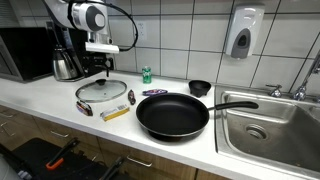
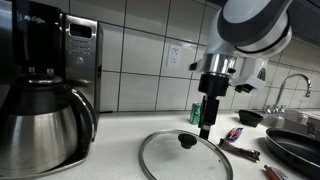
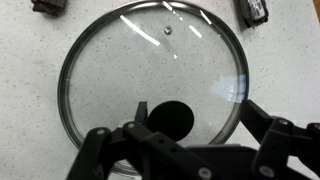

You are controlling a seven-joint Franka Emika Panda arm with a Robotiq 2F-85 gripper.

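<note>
A round glass lid (image 3: 150, 70) with a metal rim and a black knob (image 3: 171, 120) lies flat on the counter. My gripper is over the lid and open, its fingers spread to either side of the knob in the wrist view. In exterior view 2, the gripper (image 2: 206, 131) hangs above the lid (image 2: 165, 160), close to the knob (image 2: 187, 141) and apart from it. A large black pan (image 1: 172, 115) sits farther right on the counter.
Behind the lid stands a coffee maker (image 2: 50, 100). A green can (image 1: 146, 75), a small black bowl (image 1: 199, 88) and a yellow item (image 1: 115, 113) share the counter (image 1: 60, 95). The sink (image 1: 265, 130) is at the right, with the pan's handle (image 1: 236, 105) reaching toward it.
</note>
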